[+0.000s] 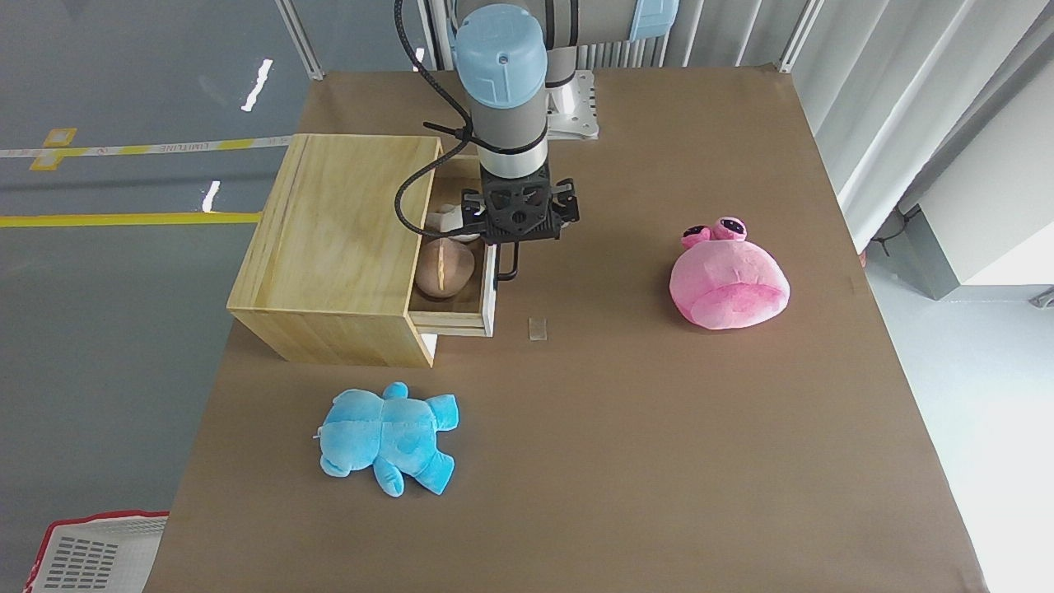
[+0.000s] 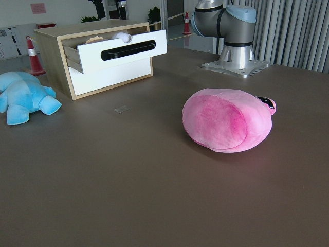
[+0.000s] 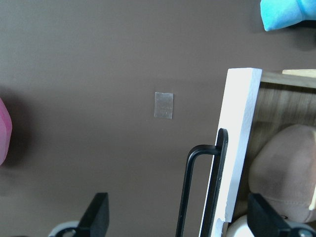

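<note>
A wooden cabinet has its white-fronted drawer pulled out, with a black handle on the front. Inside lie a brown plush and a white object. My gripper hangs above the drawer, its two fingers wide apart, one each side of the handle in the wrist view, with nothing seen held. A pink plush sits to the right; a blue plush lies in front of the cabinet.
The brown table is clear in the middle and at the front right. A small clear square lies beside the drawer. A basket stands on the floor at the lower left.
</note>
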